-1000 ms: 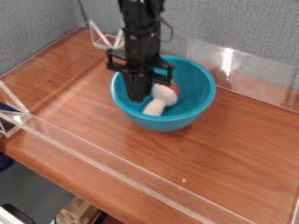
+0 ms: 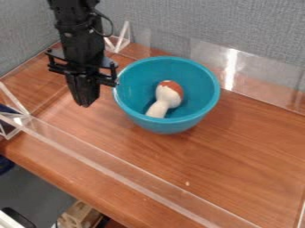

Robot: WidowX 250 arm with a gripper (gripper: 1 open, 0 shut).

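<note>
A teal bowl [image 2: 191, 75] stands on the wooden table. Inside it lies a pale object with an orange-brown top [image 2: 165, 100], resembling a mushroom. My black gripper [image 2: 85, 94] hangs just left of the bowl, pointing down, outside its rim. Whether its fingers are open or shut is hard to tell.
Clear acrylic walls [image 2: 236, 73] border the table, with grey padded walls behind. White strapping shows at the left edge. The wooden surface [image 2: 226, 160] to the right and front of the bowl is clear. A light wooden crate [image 2: 78, 216] sits below the front edge.
My gripper has moved from over the bowl to beside it. The pale object is left in the bowl, now fully visible.
</note>
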